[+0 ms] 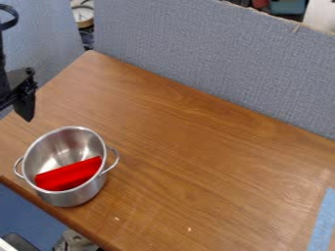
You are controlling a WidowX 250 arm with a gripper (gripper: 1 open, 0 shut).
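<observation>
A steel pot (81, 141) with two side handles stands at the lower left of the wooden table, with a long red object (69, 175) lying inside it. My black gripper (22, 98) is at the left edge of the view, above and behind the pot, only partly visible. Its fingers are too dark and cut off to show how they stand.
Grey padded walls (197, 64) border the table's back and left side. Most of the wooden table (210, 167) is clear, with a light blue strip (320, 216) at the right edge.
</observation>
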